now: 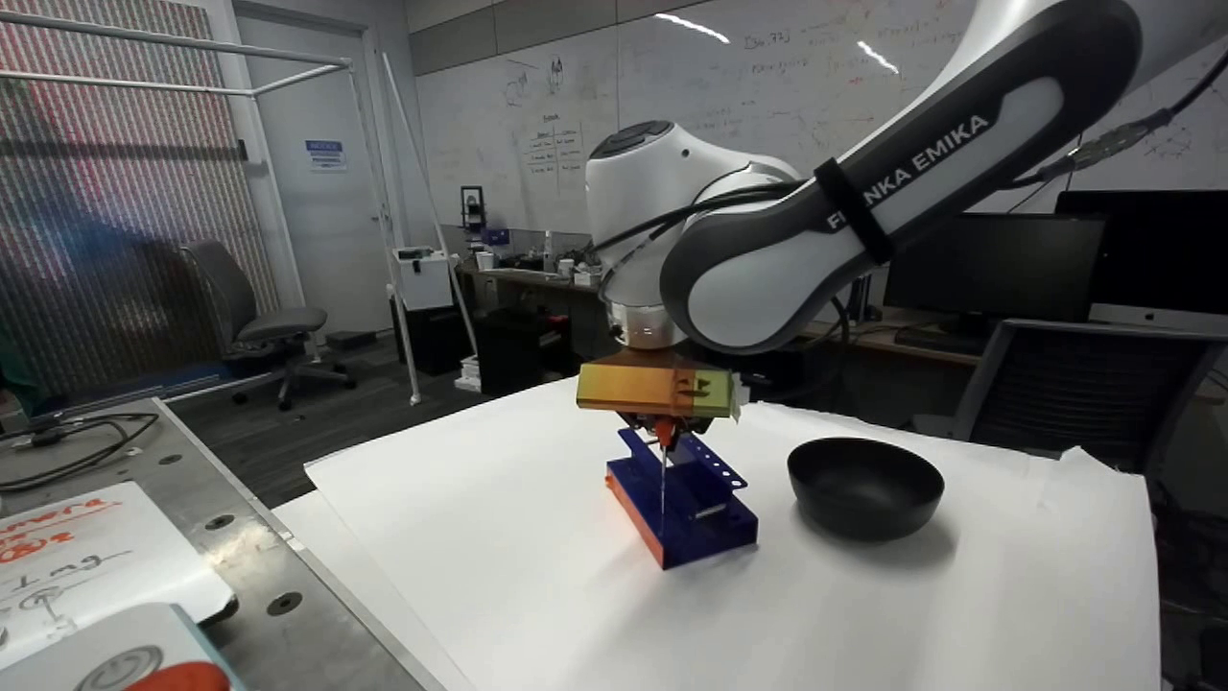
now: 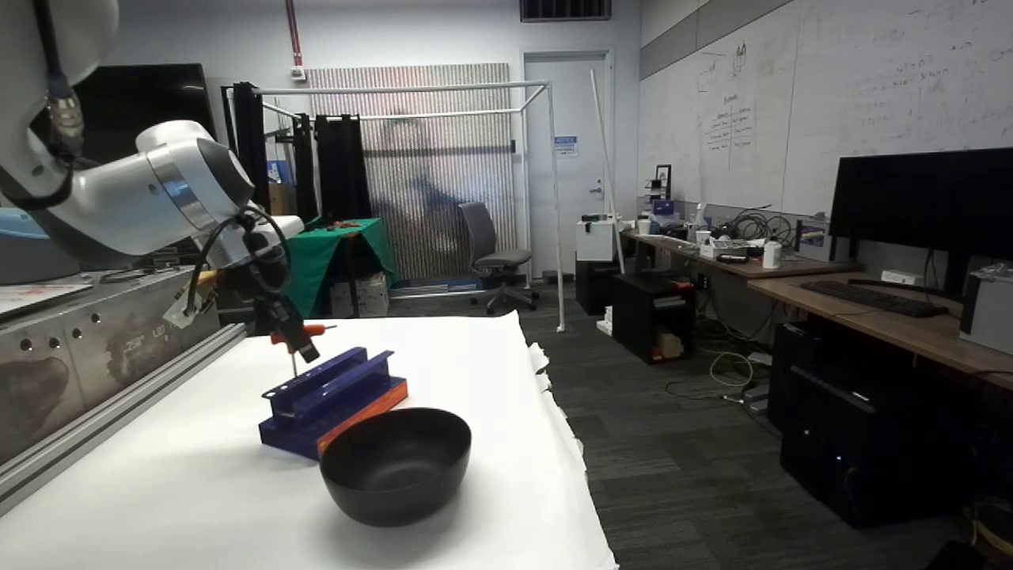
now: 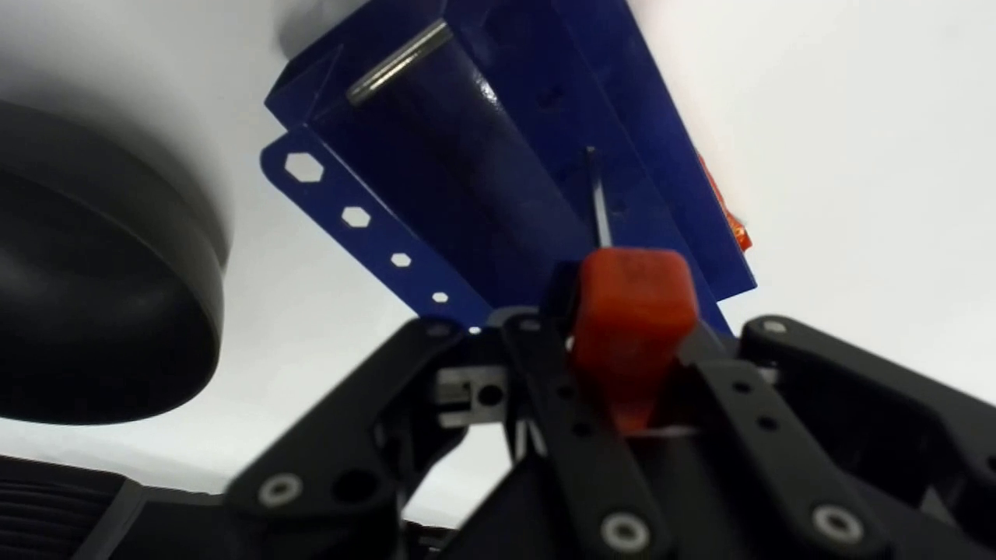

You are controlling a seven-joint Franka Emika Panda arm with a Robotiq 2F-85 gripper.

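An orange-red screwdriver (image 3: pixel 640 303) is pinched by its handle in my gripper, which is shut on it. Its thin metal shaft (image 1: pixel 663 489) points down over the dark blue tool holder (image 1: pixel 716 537). In the wrist view the tip appears over the flat strip beside the raised part of the holder (image 3: pixel 467 168); whether it touches or enters a hole I cannot tell. From the second exterior view, my gripper (image 2: pixel 296 347) hangs just above the rear end of the holder (image 2: pixel 290 437), with the orange handle (image 2: pixel 316 329) showing beside the fingers.
Beside the holder stands an empty-looking black bowl (image 1: pixel 863 507), close to the holder's right side in exterior view 1. A short metal pin (image 3: pixel 399 64) lies at one end of the holder. White table covering (image 1: pixel 484 541) is clear to the left and front.
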